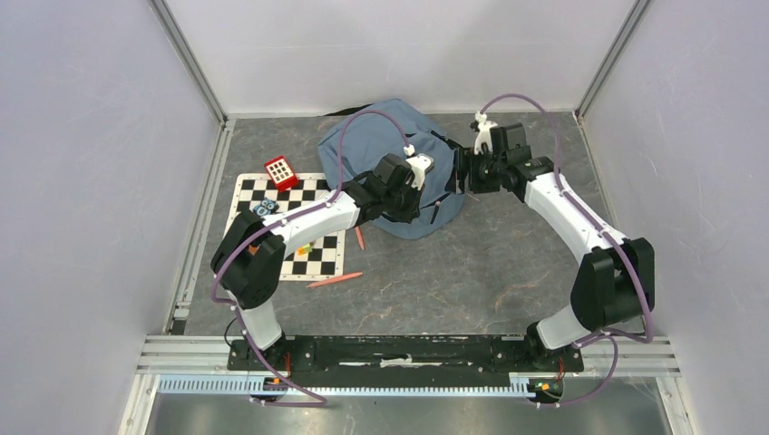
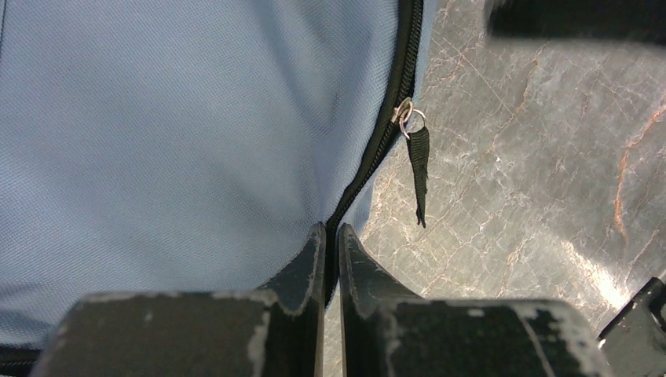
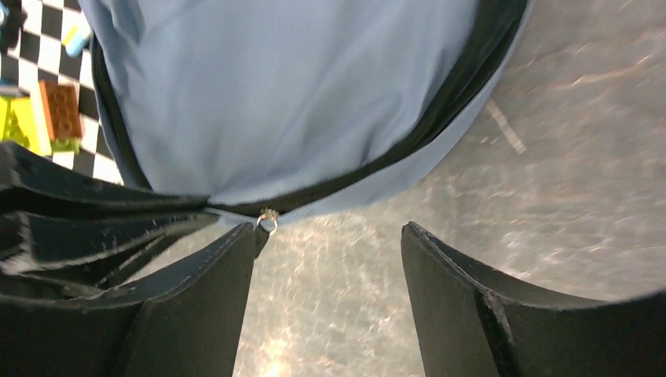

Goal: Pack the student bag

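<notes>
The blue-grey fabric bag (image 1: 372,140) lies at the back middle of the table, a black zipper (image 2: 397,75) running along its edge. On that edge my left gripper is shut, pinching the zipper band between its fingertips. A metal zipper slider with a black cloth pull tab (image 2: 418,169) sits a little beyond those fingertips, the tab hanging over the table side. My right gripper stands open just right of the bag, with nothing held; the slider's ring (image 3: 268,220) shows near its left finger (image 3: 208,290).
Left of the bag lies a checkered board (image 1: 319,269) with small colourful pieces on it. A red calculator-like box (image 1: 281,173) rests at the board's top edge. Two orange sticks lie nearby. The table's front right is clear.
</notes>
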